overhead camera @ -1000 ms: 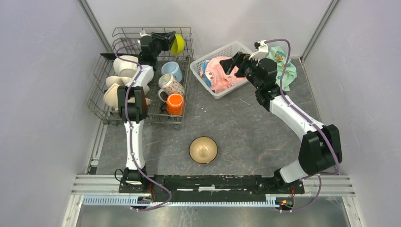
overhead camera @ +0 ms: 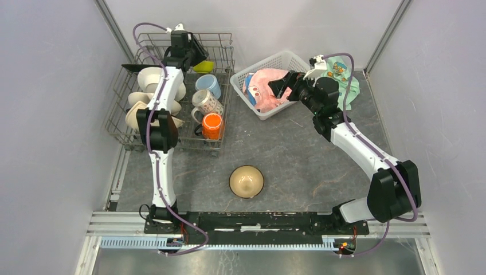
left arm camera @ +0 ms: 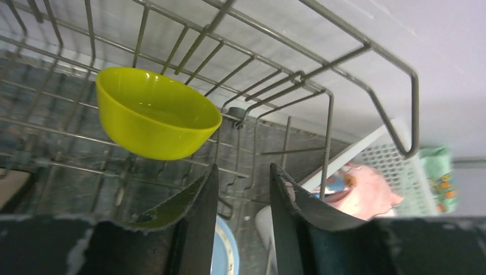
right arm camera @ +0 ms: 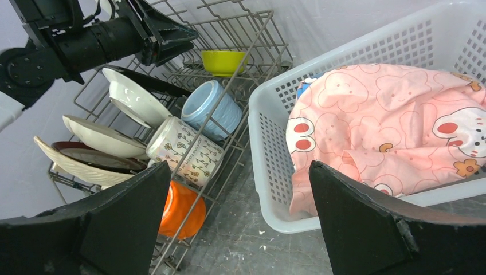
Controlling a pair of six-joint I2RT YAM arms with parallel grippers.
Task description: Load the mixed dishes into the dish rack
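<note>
A yellow-green bowl (left arm camera: 155, 114) rests in the back of the wire rack (overhead camera: 222, 143). My left gripper hangs above the rack near it, part open, nothing between its fingers. The rack also holds white plates and bowls (right arm camera: 134, 97), a blue cup (overhead camera: 207, 86), a patterned mug (overhead camera: 207, 104) and an orange mug (overhead camera: 212, 126). A tan bowl (overhead camera: 246, 181) sits on the grey counter, front centre. My right gripper stands open and empty over the basket at the rack's right.
A white basket (overhead camera: 252, 66) with pink cloth (right arm camera: 378, 114) stands right of the rack, a green cloth (overhead camera: 338, 74) behind right. Walls close in at back and sides. The middle and right of the counter are clear around the tan bowl.
The yellow-green bowl has gone from tilted at my left gripper to lying lower in the rack, apart from the fingers. The right arm has shifted slightly.
</note>
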